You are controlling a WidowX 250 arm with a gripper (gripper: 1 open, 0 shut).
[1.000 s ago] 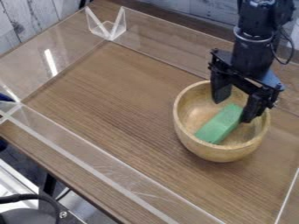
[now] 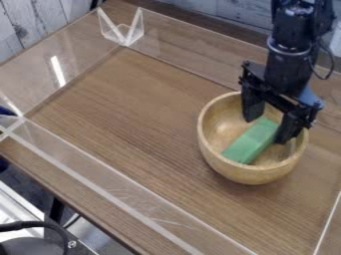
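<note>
A wooden bowl (image 2: 218, 164) sits on the table at the right, holding a green oblong object (image 2: 248, 145). The black gripper (image 2: 270, 116) hangs over the back of the bowl, pointing down, its fingers spread at the bowl's back and right. The right finger reaches down near the green object's far end; whether anything is between the fingers is not clear.
The wooden table (image 2: 100, 120) has free room to the left and in front. A clear plastic shape (image 2: 122, 25) stands at the back left. Something blue (image 2: 306, 100) is partly hidden behind the gripper at the right.
The gripper has shifted slightly, with its fingers now at a somewhat different angle over the bowl. The bowl and green object look nearly unchanged.
</note>
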